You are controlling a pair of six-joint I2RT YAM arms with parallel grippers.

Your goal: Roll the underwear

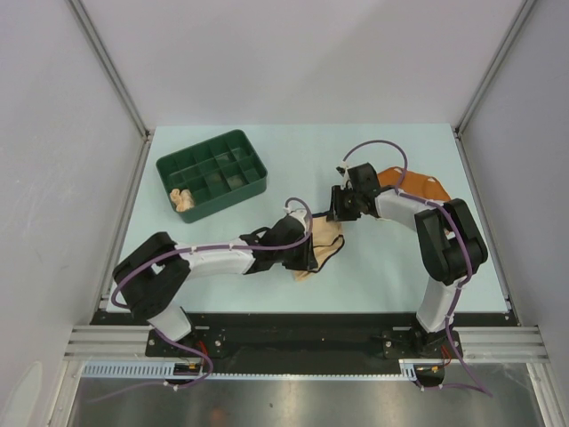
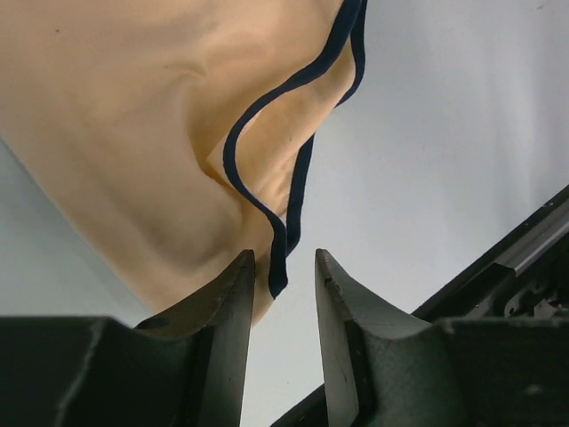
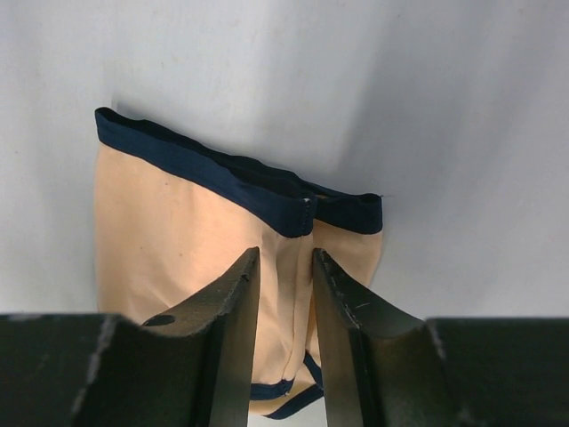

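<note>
Tan underwear with navy edging (image 1: 324,233) lies on the white board, partly folded. My left gripper (image 1: 300,265) is over its near end; in the left wrist view its open fingers (image 2: 222,329) flank a navy-edged fold (image 2: 262,178). My right gripper (image 1: 340,210) is at the far end; in the right wrist view its fingers (image 3: 336,311) stand part open on either side of a folded strip (image 3: 293,285) below the navy waistband (image 3: 196,173). Whether they touch the cloth is unclear.
A green divided box (image 1: 213,160) with a tan roll in it stands at back left. Orange cloth (image 1: 428,185) lies at the right behind my right arm. The board's front left and back middle are clear.
</note>
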